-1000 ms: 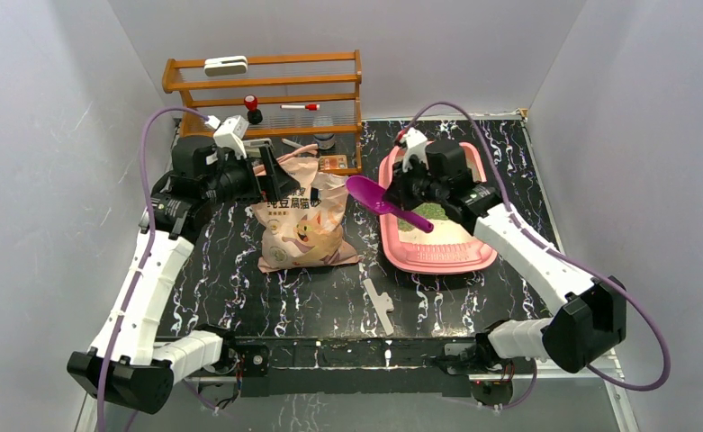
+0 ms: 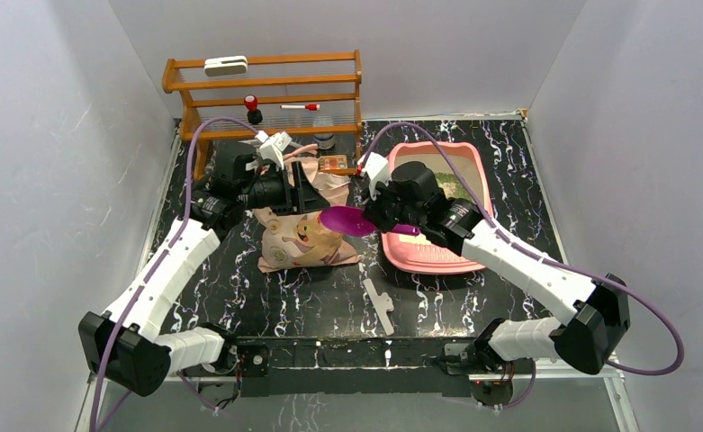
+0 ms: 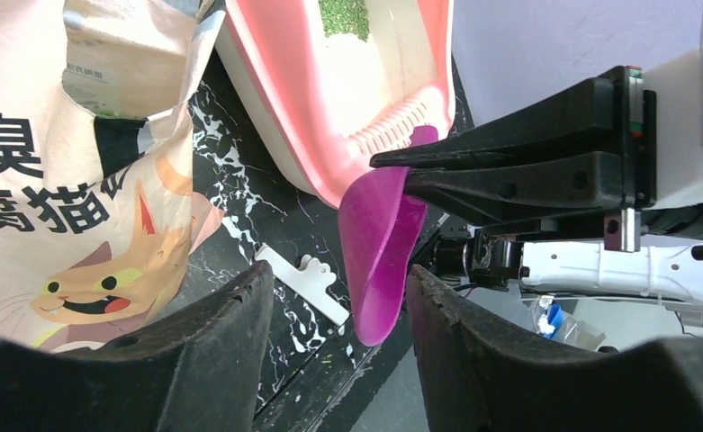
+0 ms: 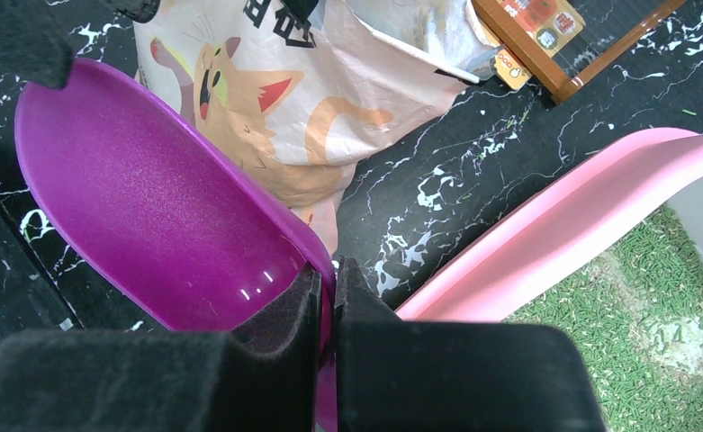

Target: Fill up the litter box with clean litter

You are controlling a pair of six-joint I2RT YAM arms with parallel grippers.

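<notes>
A purple scoop [image 2: 343,220] [image 3: 374,252] [image 4: 149,189] is held level above the gap between the bag and the box; my right gripper is shut on its handle. My left gripper is open just beside the scoop's bowl, which shows between its fingers from above, apparently not gripped. The printed paper litter bag [image 2: 302,247] [image 3: 104,243] stands behind and below, its top open. The pink litter box [image 2: 433,261] [image 4: 536,243] at the right holds a patchy layer of green pellets [image 3: 343,20] [image 4: 617,342].
A wooden rack [image 2: 262,83] with small items stands at the back left. A flat pale tool [image 2: 379,304] lies on the marble floor at the front. Grey walls close in on both sides; bare floor is free at the front.
My left gripper has moved right toward the scoop. My right gripper has carried the scoop left and down in the top view, away from the box toward the bag, and turned it more level.
</notes>
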